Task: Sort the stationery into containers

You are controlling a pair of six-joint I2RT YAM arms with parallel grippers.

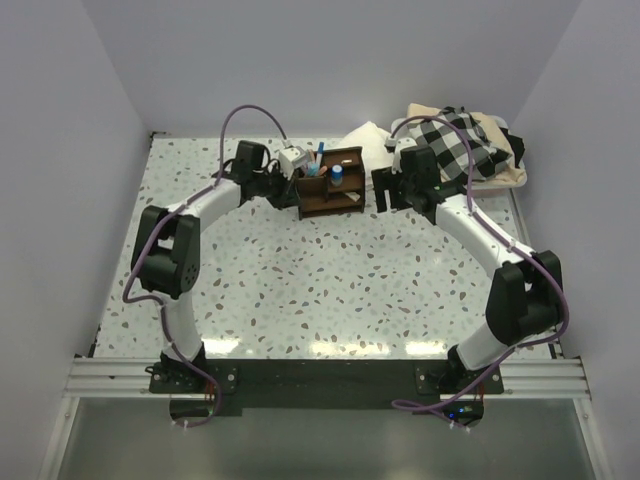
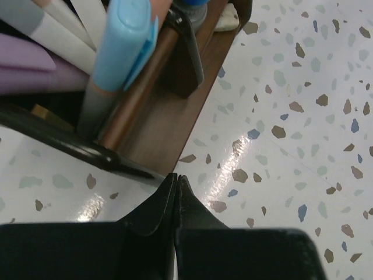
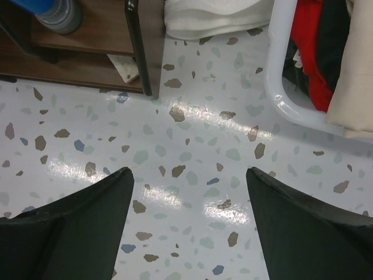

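A wooden desk organizer (image 1: 330, 206) stands at the back centre, holding pens, purple items (image 2: 29, 64), a light blue marker (image 2: 119, 49), a small blue-capped jar (image 1: 337, 176) and a pale small object (image 2: 226, 18). My left gripper (image 1: 286, 200) is at its left front corner, shut, with nothing seen between its fingertips. My right gripper (image 1: 385, 190) stands open to the right of the organizer, over bare table, with nothing between its fingers.
A white basket (image 3: 277, 76) with folded cloths, some checked, sits at the back right. A white cloth (image 1: 360, 137) lies behind the organizer. The front and middle of the table (image 1: 320, 280) are clear.
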